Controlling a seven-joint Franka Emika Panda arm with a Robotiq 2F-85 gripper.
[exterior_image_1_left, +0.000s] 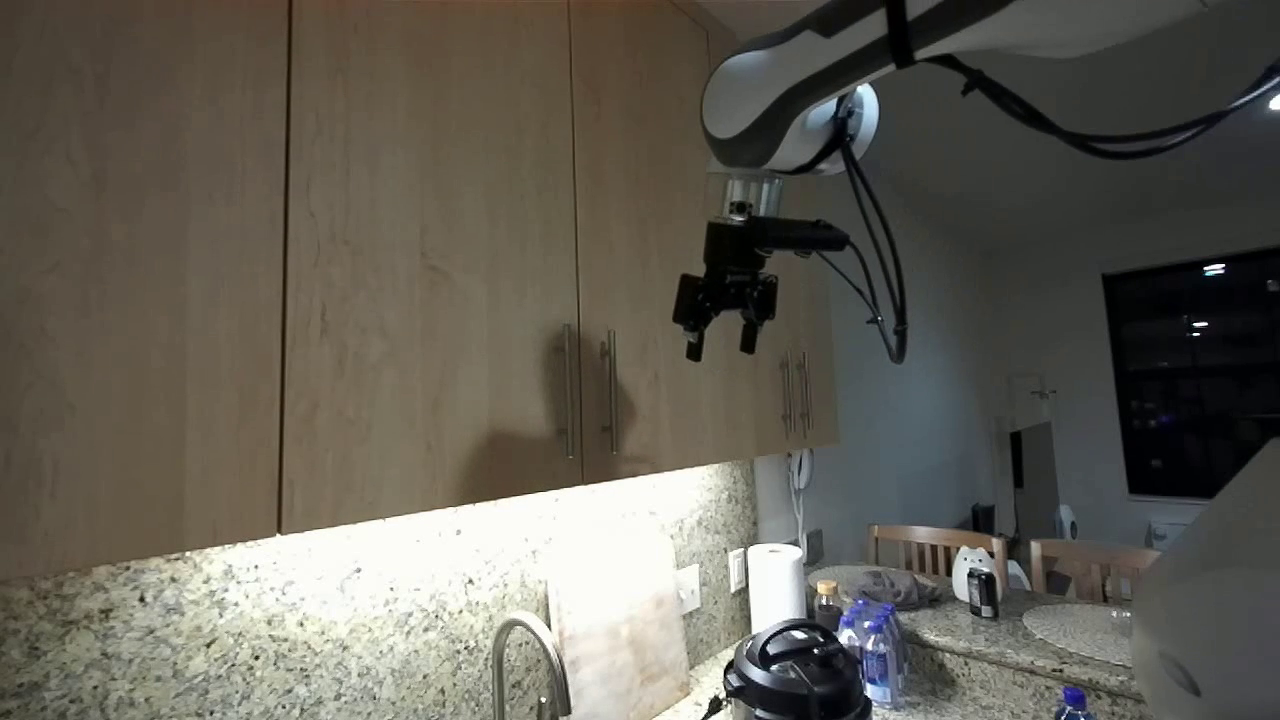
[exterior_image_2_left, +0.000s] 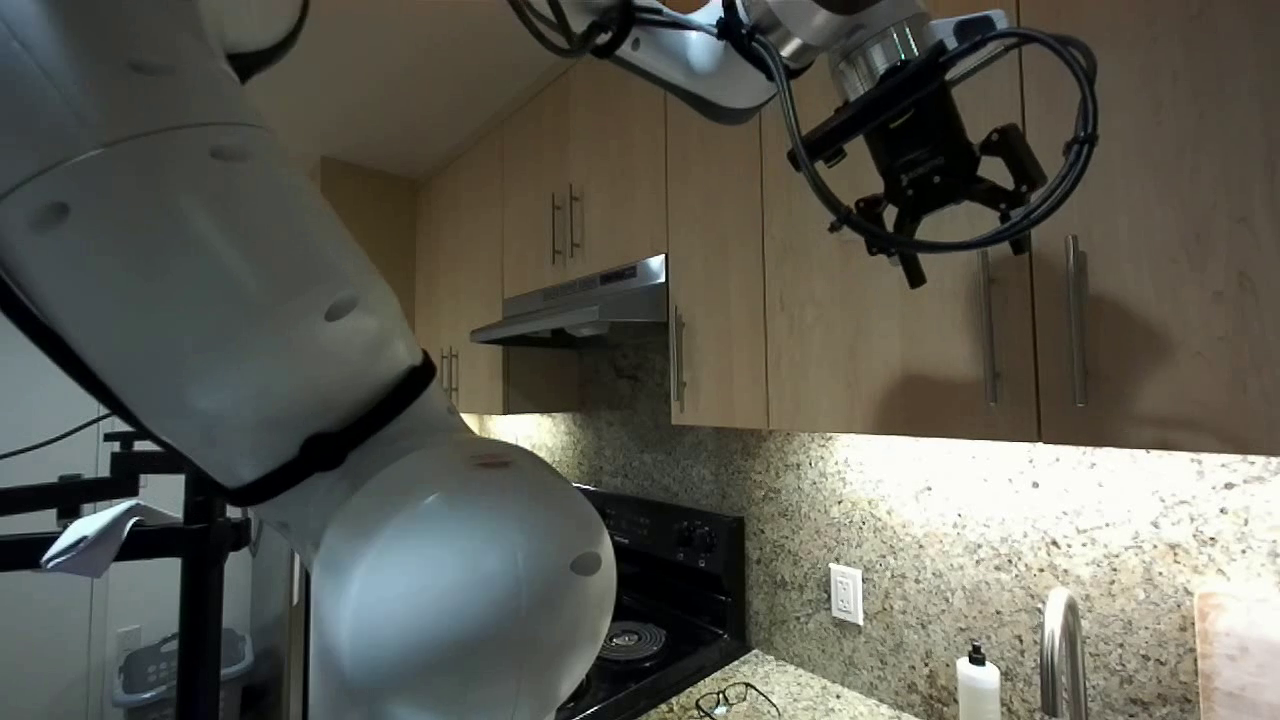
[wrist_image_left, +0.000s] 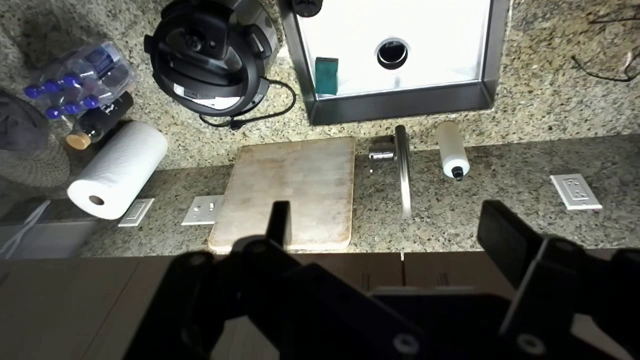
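My gripper (exterior_image_1_left: 722, 350) hangs in the air in front of the light wood upper cabinets, above the counter. Its black fingers stand well apart, with nothing between them, as the wrist view shows at its lower part. In exterior view 1 a pair of cabinet handles (exterior_image_1_left: 569, 391) is below and left of the gripper. From the other side, the gripper (exterior_image_2_left: 969, 262) appears in front of the cabinet doors, slightly above a handle (exterior_image_2_left: 988, 326). No finger visibly touches a handle or door.
Below lie the sink (wrist_image_left: 399, 108), faucet (wrist_image_left: 403, 171), soap bottle (wrist_image_left: 451, 147) and a leaning cutting board (wrist_image_left: 294, 192). A black-lidded pressure cooker (wrist_image_left: 204, 57), paper towel roll (wrist_image_left: 120, 168) and water bottles (wrist_image_left: 111, 66) crowd one side. The range hood (exterior_image_2_left: 588, 300) juts out farther along.
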